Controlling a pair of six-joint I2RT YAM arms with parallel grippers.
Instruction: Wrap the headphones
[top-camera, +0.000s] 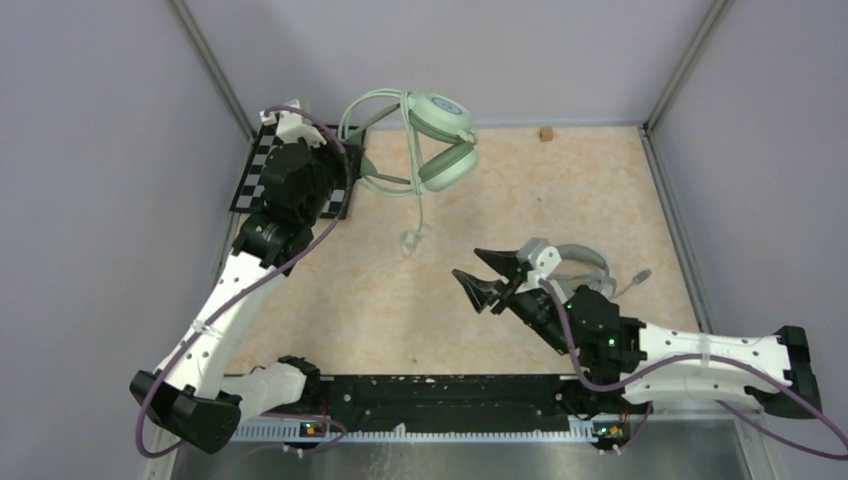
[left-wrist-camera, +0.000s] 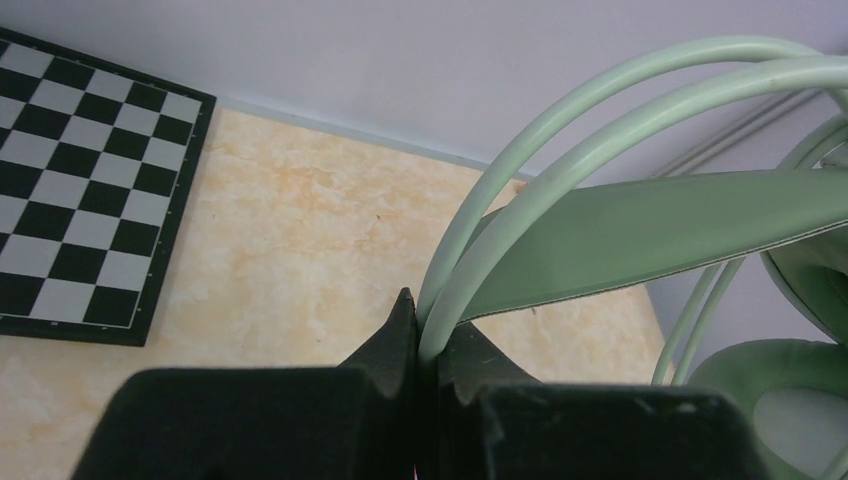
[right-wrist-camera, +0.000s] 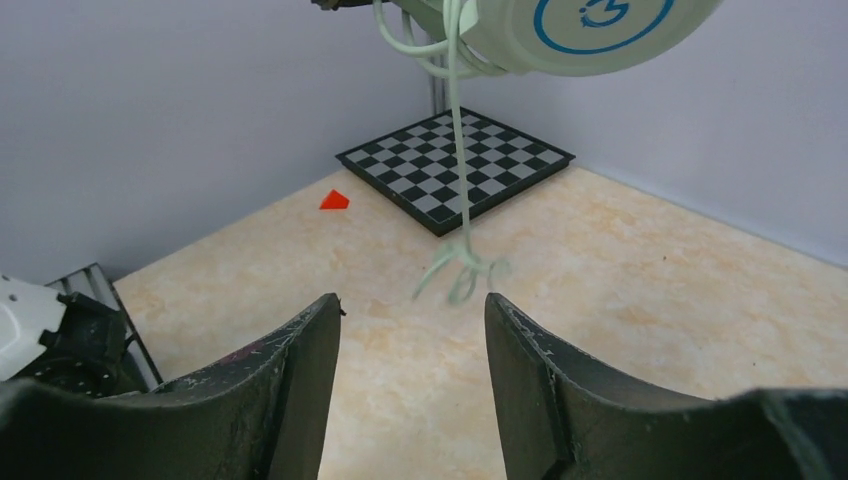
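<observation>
Mint green headphones (top-camera: 442, 117) hang in the air at upper middle, my left gripper (top-camera: 352, 160) shut on their headband. In the left wrist view the band (left-wrist-camera: 520, 210) rises from between its fingers. Their thin cable (right-wrist-camera: 459, 150) wraps around the band and dangles straight down, ending in a loose, blurred tangle (top-camera: 413, 238). My right gripper (top-camera: 470, 270) is open at lower right of the top view, nothing between its fingers, pointing toward the dangling cable.
A checkered board (top-camera: 250, 175) lies at back left, a small wooden block (top-camera: 546, 134) at back right. Grey headphones (top-camera: 585, 254) lie beneath the right arm. The middle of the table is clear.
</observation>
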